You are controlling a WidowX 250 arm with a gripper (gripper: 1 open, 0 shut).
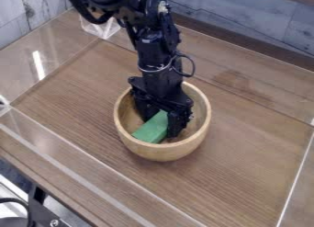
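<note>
A wide, light-tan bowl [163,150] stands in the middle of the wooden table. Inside it lies a green object [150,129], tilted toward the lower left. My black gripper [159,114] reaches down from the top of the camera view into the bowl, over and beside the green object. Its dark parts overlap, so I cannot tell how far apart the fingers are or whether they touch the object.
Bare table [252,157] lies to the right, left and front of the bowl. A clear plastic item [98,21] is at the back left. A dark cable [18,212] lies at the lower left.
</note>
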